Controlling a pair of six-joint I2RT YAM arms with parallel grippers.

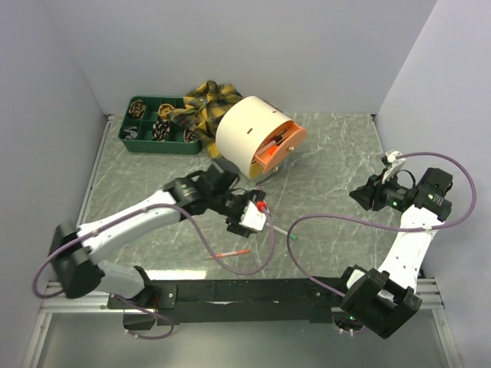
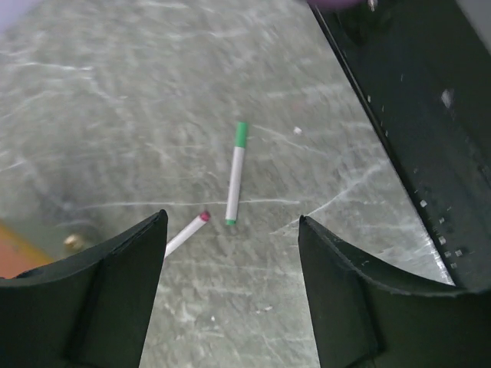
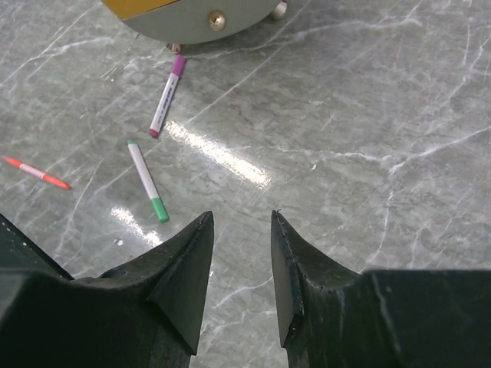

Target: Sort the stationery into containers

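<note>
Three markers lie on the marble table: an orange one (image 3: pixel 36 171) near the front, a white-and-green one (image 3: pixel 147 180), and a white-and-purple one (image 3: pixel 167 95) near a cream round holder (image 1: pixel 245 132) with an orange tray holding stationery. My left gripper (image 1: pixel 245 218) hovers over the middle markers, blurred in the top view; in its wrist view its fingers stand open, nothing between them. My right gripper is at the table's right, part open and empty, facing bare marble.
A green compartment box (image 1: pixel 134 142) with pine cones stands at the back left, a plaid cloth (image 1: pixel 202 111) beside it. Walls border the table; the right half of the top is clear. A purple cable (image 1: pixel 345 218) loops across the view.
</note>
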